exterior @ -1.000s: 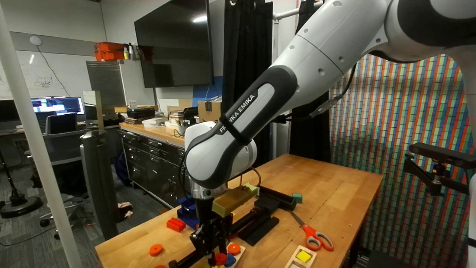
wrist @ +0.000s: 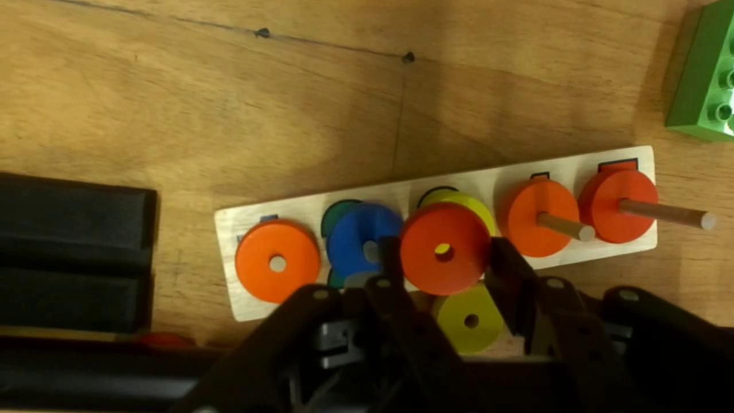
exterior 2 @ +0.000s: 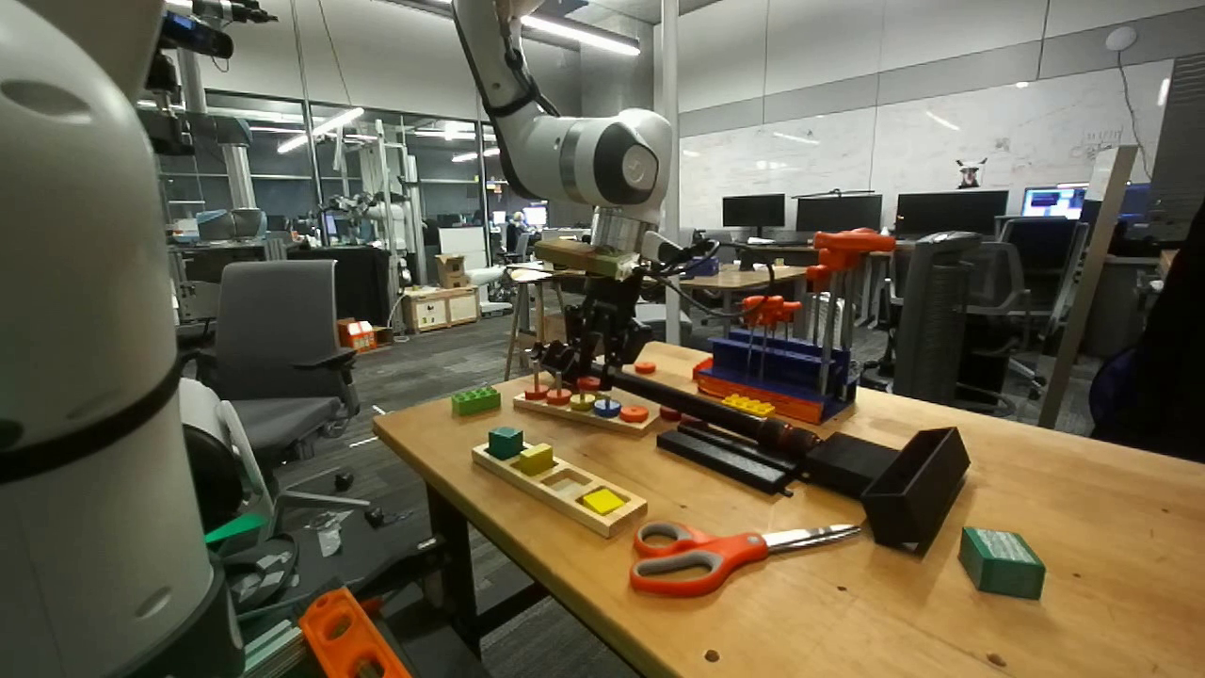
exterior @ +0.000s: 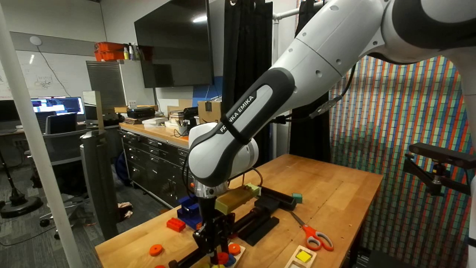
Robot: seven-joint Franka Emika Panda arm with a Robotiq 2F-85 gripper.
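A red ring is pinched between the two black fingers of my gripper, which is shut on it. In the wrist view the ring overlaps a yellow ring on the wooden peg board. The board also carries an orange ring at one end, a blue ring, and two orange-red rings at the other end, with pegs rising through them. A loose yellow piece lies beside the board, partly under the gripper. How far above its board the held ring is, I cannot tell.
Black trays and a dark bar lie beside the board. Orange scissors, a wooden shape tray and a green block surround it. A blue tool rack stands behind. The far table end is mostly clear.
The gripper has shifted slightly to the right in exterior view 1, and the red ring has moved with it. Objects on the table look unmoved.
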